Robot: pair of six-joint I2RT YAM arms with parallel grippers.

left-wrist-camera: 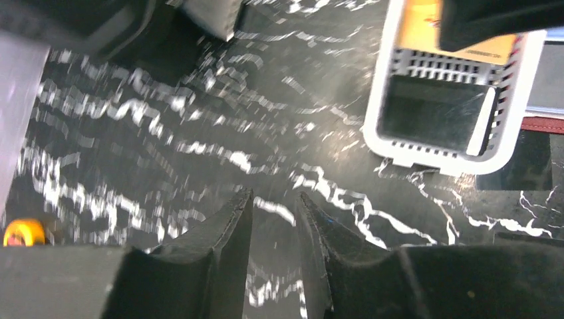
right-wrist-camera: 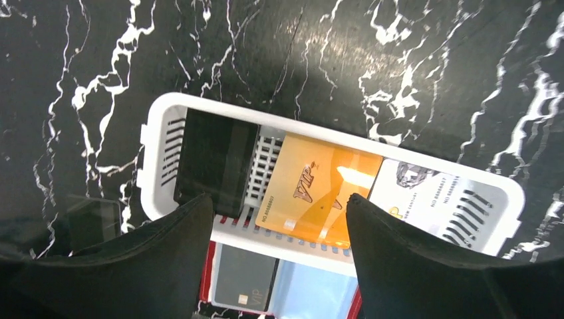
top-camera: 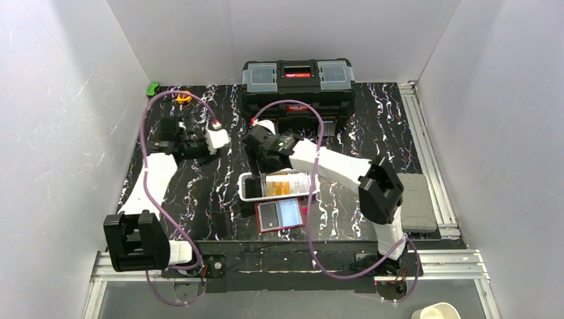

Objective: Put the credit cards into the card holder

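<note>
A white basket holds a black card, an orange VIP card and a white card. Just in front of it lies the open red-edged card holder; a dark grey VIP card sits in its left half, and its right half looks pale blue. My right gripper is open above the basket, with nothing between its fingers. Left of the basket, my left gripper stands part open over bare table, its narrow gap empty.
A black toolbox stands at the back. An orange tape measure lies at the far left. Dark flat pieces lie on the table left of the holder. The table between basket and left wall has my left arm above it.
</note>
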